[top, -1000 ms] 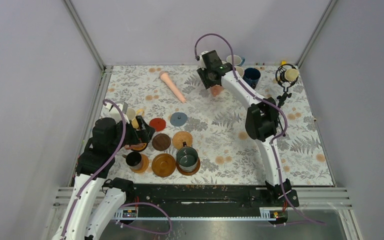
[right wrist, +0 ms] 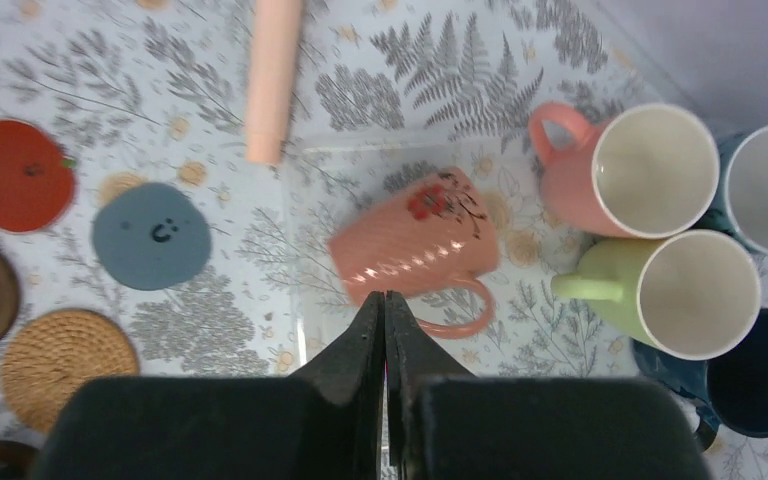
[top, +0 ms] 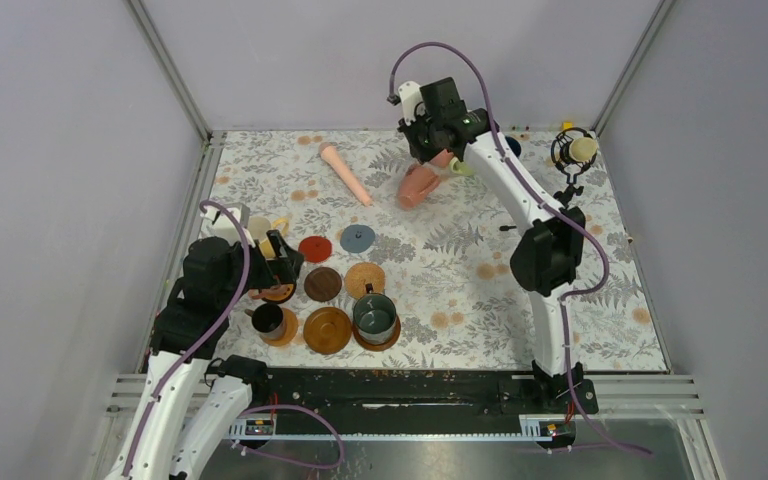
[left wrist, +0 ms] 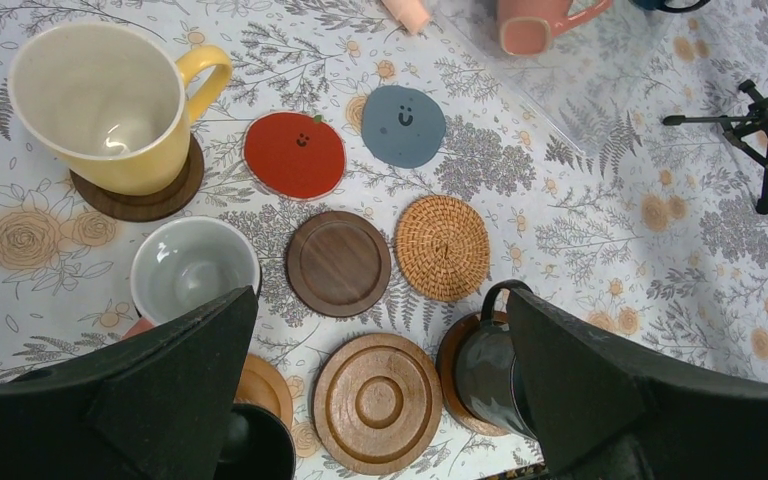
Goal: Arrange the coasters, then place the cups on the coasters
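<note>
A pink cup (right wrist: 415,240) with a red flower print lies on its side, its handle pointing toward me in the right wrist view. My right gripper (top: 412,143) is above and beside it, raised off the table; its fingertips (right wrist: 370,330) meet with nothing between them. Empty coasters include the red one (left wrist: 294,155), the blue-grey one (left wrist: 403,126), a dark wooden one (left wrist: 338,264), a wicker one (left wrist: 442,248) and a larger wooden one (left wrist: 377,404). Over the left-hand cups, my left gripper stands open and holds nothing.
Another pink cup (right wrist: 650,172), a green cup (right wrist: 695,295) and blue cups stand close together at the back right. A dark green mug (top: 375,314) and a yellow cup (left wrist: 110,105) occupy coasters. A clear sheet or tray (right wrist: 305,215) lies around the fallen cup.
My right gripper has lifted and moved slightly toward the back, its elbow shifting right. Its fingers snapped shut on empty air, missing the pink cup with the red flower print. The pink cup now shows lying on its side, nearer the front left than before. The left arm looks unchanged.
</note>
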